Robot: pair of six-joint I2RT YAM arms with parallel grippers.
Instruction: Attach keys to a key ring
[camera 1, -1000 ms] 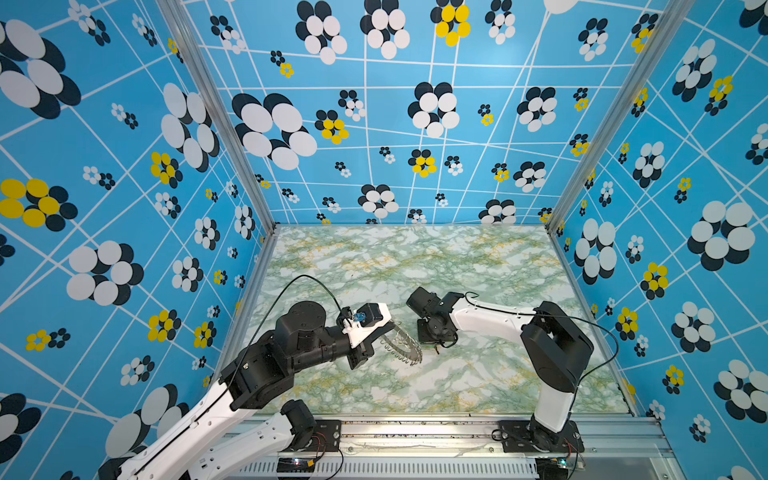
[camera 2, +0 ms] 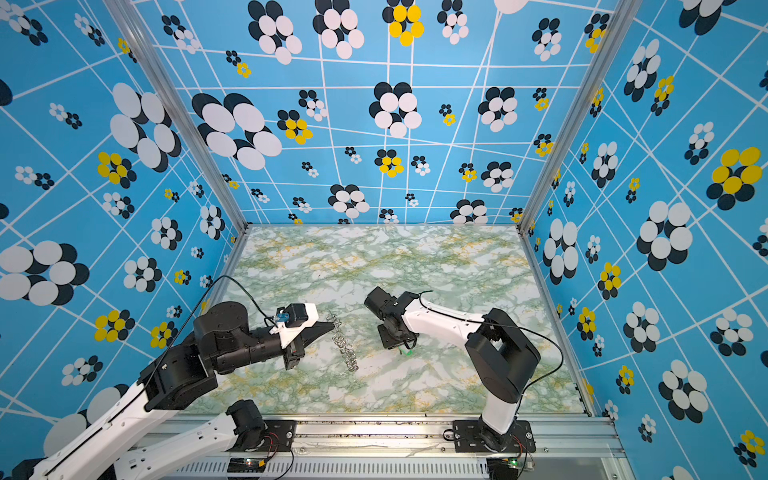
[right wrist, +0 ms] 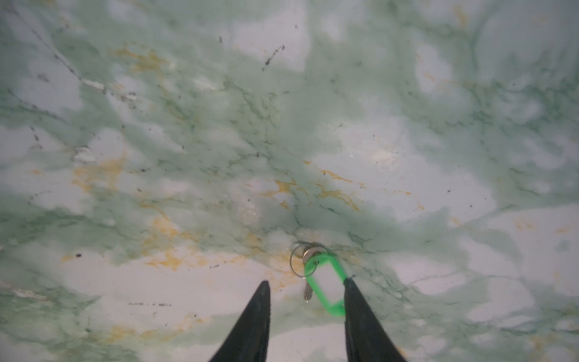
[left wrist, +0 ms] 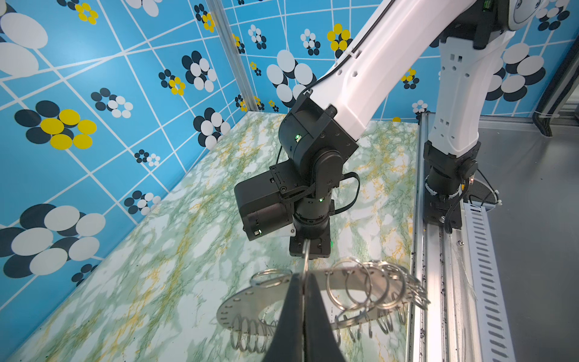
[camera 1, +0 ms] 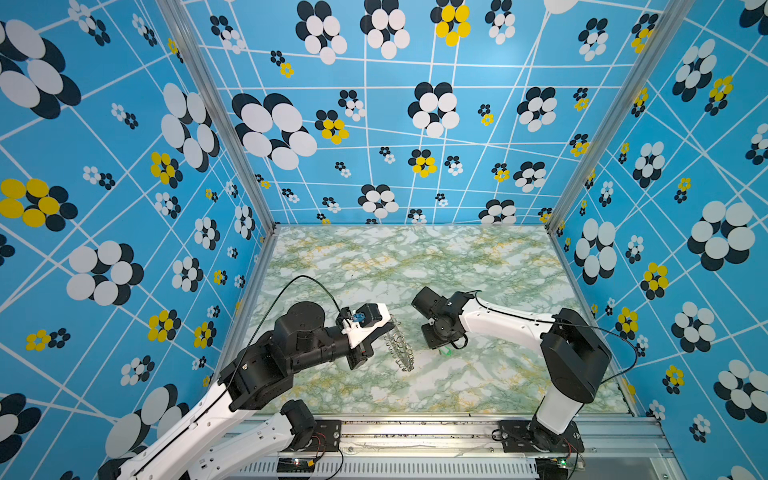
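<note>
A flat metal key ring (left wrist: 232,310), hung with several small wire rings, dangles from my left gripper, which is shut on a thin wire loop of it. In the top left view this key ring (camera 1: 398,350) hangs between the two arms, above the table. On the marbled surface in the right wrist view lies a green-outlined key or tag (right wrist: 319,292) with a small wire ring (right wrist: 291,260) at one end; its exact shape is blurred. Over it my right gripper stands open, pointing down, its fingers apart with nothing held between them.
The marbled table (camera 1: 320,252) is clear toward the back. A metal rail (camera 1: 400,440) runs along the front edge, and patterned blue walls enclose the other sides. The left arm's own folded upper link (camera 1: 256,440) sits at front left.
The hanging key ring has swung and turned, now seen narrower and more edge-on. My right arm has shifted slightly right, and the green piece shows beneath it. The left arm is still.
</note>
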